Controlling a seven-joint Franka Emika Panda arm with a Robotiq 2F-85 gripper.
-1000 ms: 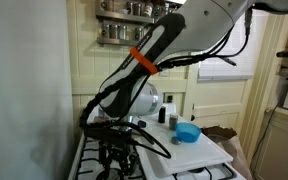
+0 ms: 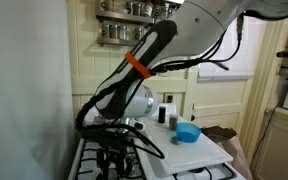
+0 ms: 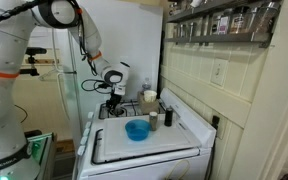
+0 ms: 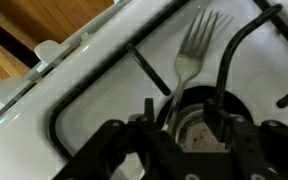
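Observation:
A metal fork [image 4: 189,62] lies on the white stove top in the wrist view, its tines toward the top and its handle running down over the dark burner. My gripper is above the burner with its black fingers [image 4: 148,112] apart, one on each side of the fork's handle. Whether either finger touches the handle cannot be told. In exterior view 1 the gripper [image 2: 112,158] points down, low over the stove grates at the left, and the fork is hidden there. Exterior view 2 shows the gripper [image 3: 112,106] small, at the stove's far end.
Black grate bars [image 4: 147,68] cross the stove close to the fork. A white board [image 2: 189,155] covers the stove's other side, bearing a blue bowl [image 2: 188,132]. Several small containers [image 3: 168,117] stand along the back. A wall [image 2: 29,90] rises left of the arm.
Over the last second the arm has shifted slightly left and down in exterior view 1, bringing the gripper lower over the grates. The bowl and board have stayed put.

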